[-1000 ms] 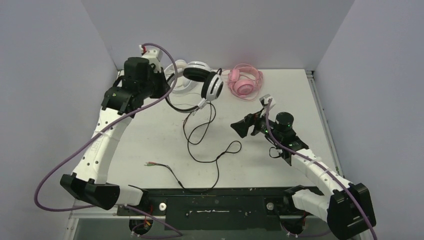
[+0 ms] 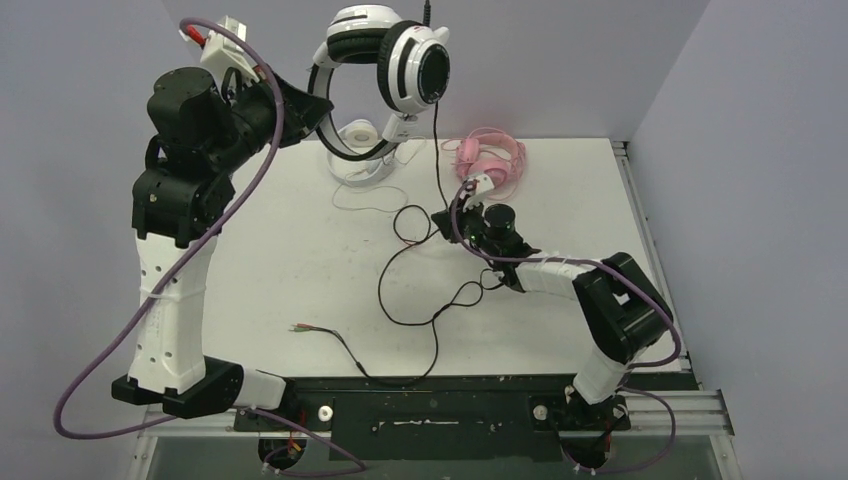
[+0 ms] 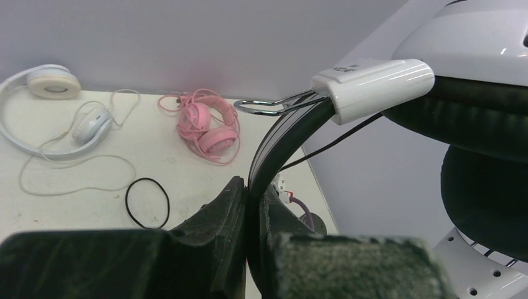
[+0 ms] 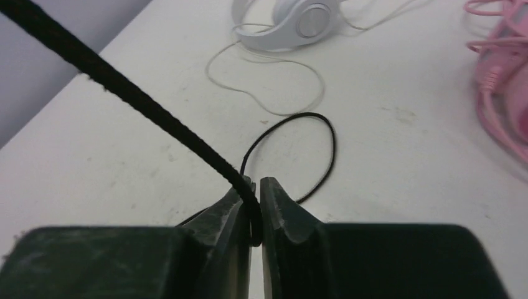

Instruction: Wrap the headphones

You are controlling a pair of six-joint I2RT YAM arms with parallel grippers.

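Note:
High over the back of the table, white headphones with black ear pads [image 2: 413,62] hang from my left gripper [image 2: 318,108]. It is shut on their black headband [image 3: 269,146], which stands upright between its fingers in the left wrist view. From the ear cup a black cable [image 2: 437,150] drops to my right gripper [image 2: 441,222]. In the right wrist view the cable [image 4: 155,112] runs between the shut fingers. Beyond them it forms a loop on the table, and in the top view its rest curves forward to bare coloured ends [image 2: 308,328].
Pink headphones [image 2: 488,160] with wound cable lie at the back of the white table [image 2: 290,270]. A second white pair [image 3: 50,146] with a thin white cable lies at the back left. Walls stand behind and on both sides.
My left gripper has risen, going back and left, with the headphones. The right gripper has moved left and backward, and its open fingers have shut on the cable, now drawn up tighter.

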